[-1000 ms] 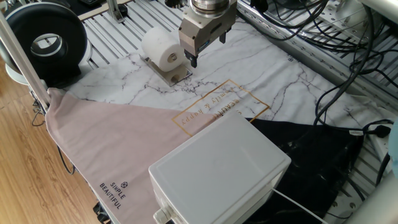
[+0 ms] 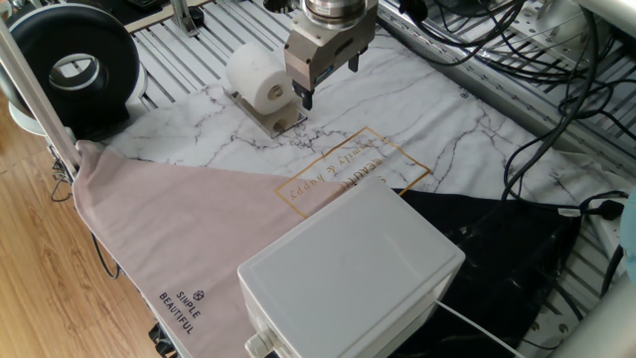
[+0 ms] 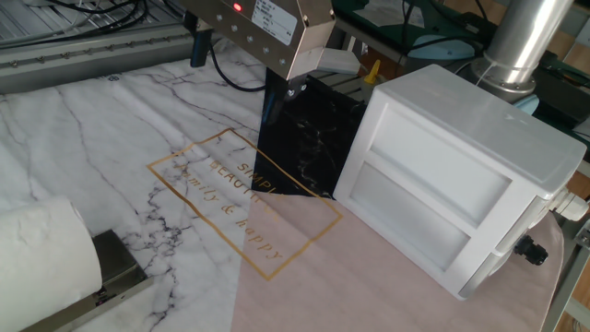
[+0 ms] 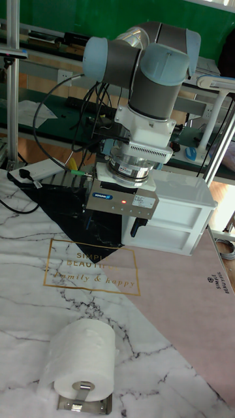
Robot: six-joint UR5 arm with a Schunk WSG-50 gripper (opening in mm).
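My gripper [image 2: 331,82] hangs above the marble-patterned cloth, its two dark fingers wide apart and nothing between them. In exterior view 2 the gripper [image 3: 234,92] shows at the top, one finger [image 3: 271,101] in front of the cloth's black part. A white paper roll [image 2: 256,74] sits on a small metal holder [image 2: 283,120], near the gripper in exterior view 1; exterior view 3 shows the paper roll [image 4: 84,355] at the front, well apart from the gripper [image 4: 111,231]. The white two-drawer box [image 3: 429,175] stands on the cloth with both drawers closed.
Pink, black and marble areas make up the cloth [image 2: 179,214], which has a gold printed frame. Black cables [image 2: 517,149] run along one side of the table, and a black ring-shaped object [image 2: 75,70] stands at a corner. Between roll and box the cloth is clear.
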